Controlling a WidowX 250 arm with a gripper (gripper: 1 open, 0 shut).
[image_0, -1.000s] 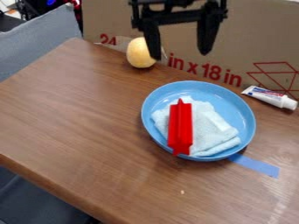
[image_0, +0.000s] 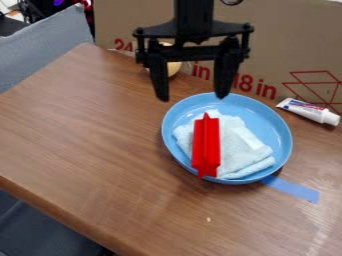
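My gripper (image_0: 193, 80) is open at the top middle, hanging above the back edge of a blue plate (image_0: 177, 140), with nothing between its fingers. On the plate lies a folded white cloth (image_0: 246, 150), and a red elongated object (image_0: 206, 145) rests on the cloth's left part. A pale yellow round object (image_0: 158, 44) is mostly hidden behind the gripper.
A toothpaste tube (image_0: 309, 110) lies right of the plate. A cardboard box wall (image_0: 294, 40) closes the back. Blue tape (image_0: 294, 188) is on the table by the plate. The wooden table's left part (image_0: 80, 120) is clear.
My gripper has come down and slightly to the left, now covering most of the yellow round object. The things on the table have not moved.
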